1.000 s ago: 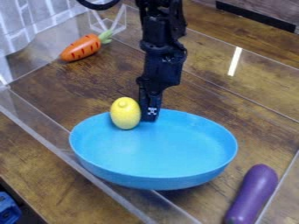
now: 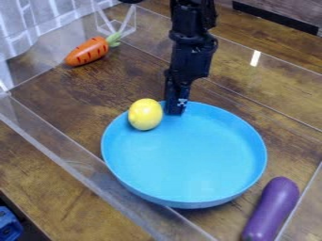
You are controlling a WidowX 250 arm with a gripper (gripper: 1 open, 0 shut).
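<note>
A black gripper (image 2: 179,98) hangs from the top centre down to the back rim of a blue plate (image 2: 183,162), just behind and right of a yellow egg-shaped object (image 2: 145,114) on the plate's left side. Its fingertips are small and dark, partly hidden at the rim; whether they are open or shut does not show clearly.
A toy carrot (image 2: 90,50) lies at the back left. A purple eggplant (image 2: 272,209) lies at the front right. A clear barrier runs along the left side, with a blue item at the lower left corner. The wooden table is free at the back right.
The plate with the yellow object has shifted right, and the yellow object moved slightly with it. The gripper has risen slightly and moved a little right.
</note>
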